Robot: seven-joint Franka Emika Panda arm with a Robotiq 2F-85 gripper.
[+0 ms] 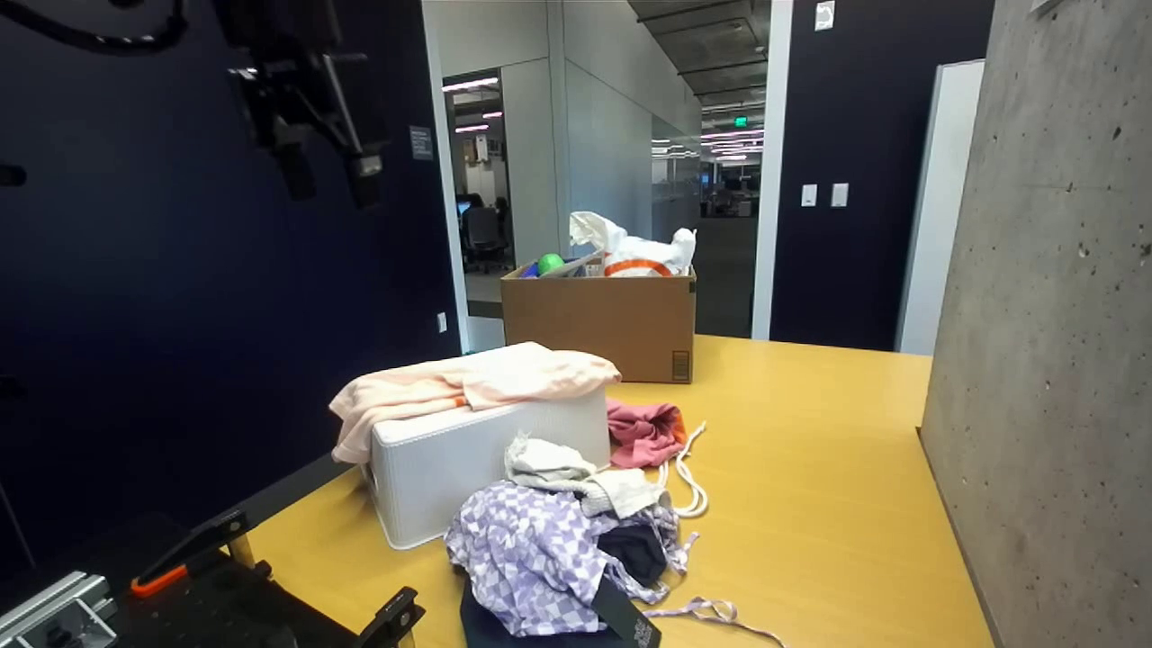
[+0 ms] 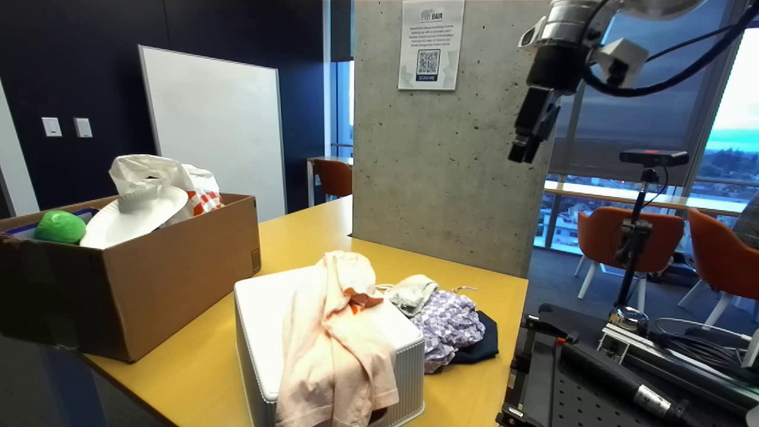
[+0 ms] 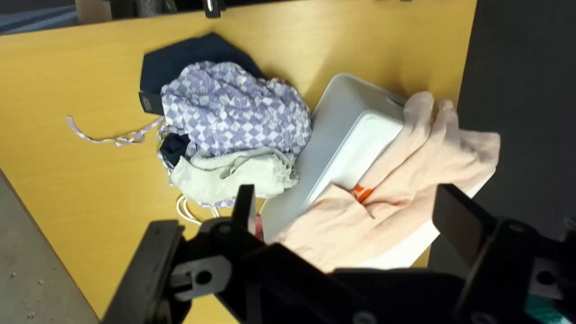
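Observation:
Draped over the top of a white box (image 1: 491,459) is a peach garment (image 1: 475,391) with a small orange patch. Beside that box, a heap on the table holds purple-and-white checkered cloth (image 3: 232,110), a pale grey cloth (image 3: 235,175) and a dark navy piece (image 3: 189,56). A dusty-red cloth (image 1: 645,434) lies behind the heap, against the box. High above the table hangs my gripper (image 1: 332,193), open and empty. In the wrist view, the gripper's spread fingers (image 3: 244,208) frame the peach garment from well above it.
A cardboard box (image 1: 599,324) with bags and a green ball stands at the table's far end. A concrete pillar (image 2: 441,156) borders one side. The yellow table (image 1: 810,486) is clear between heap and pillar. A black platform (image 2: 590,377) adjoins the near edge.

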